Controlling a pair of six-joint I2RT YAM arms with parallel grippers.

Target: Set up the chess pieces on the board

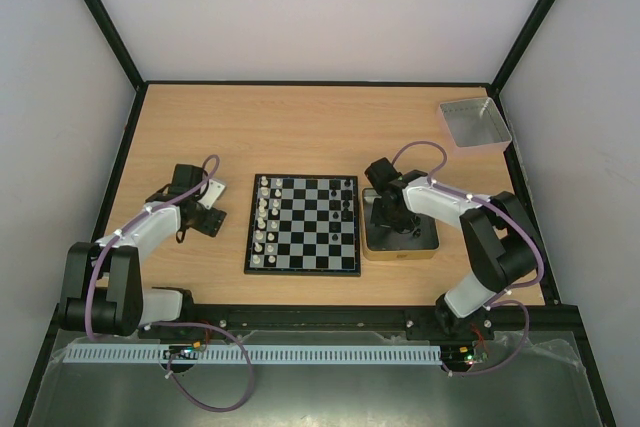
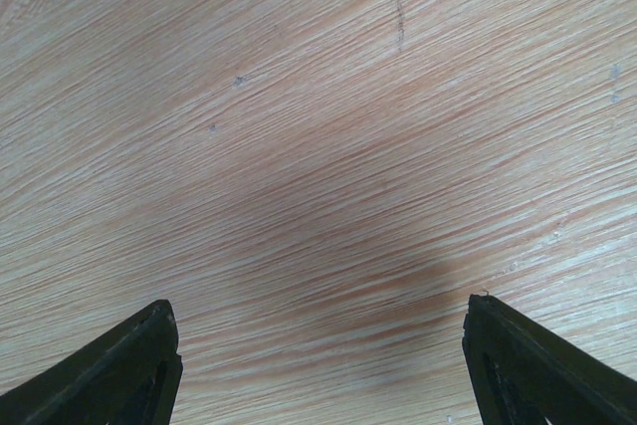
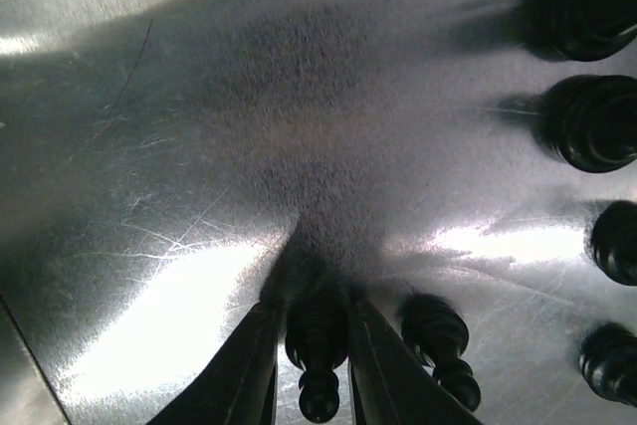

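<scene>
The chessboard (image 1: pixel 305 247) has white pieces in two columns on its left and several black pieces on its right. In the box (image 1: pixel 400 252) right of it, my right gripper (image 1: pixel 388 215) is low down; in the right wrist view its fingers stand either side of a black piece (image 3: pixel 317 335), part open, contact unclear. Other black pieces (image 3: pixel 587 121) stand to its right and beside it. My left gripper is open over bare wood at the table's left, nothing between its fingers.
An empty pale bin (image 1: pixel 475 122) sits at the back right. The back and left of the table (image 1: pixel 300 127) are otherwise clear.
</scene>
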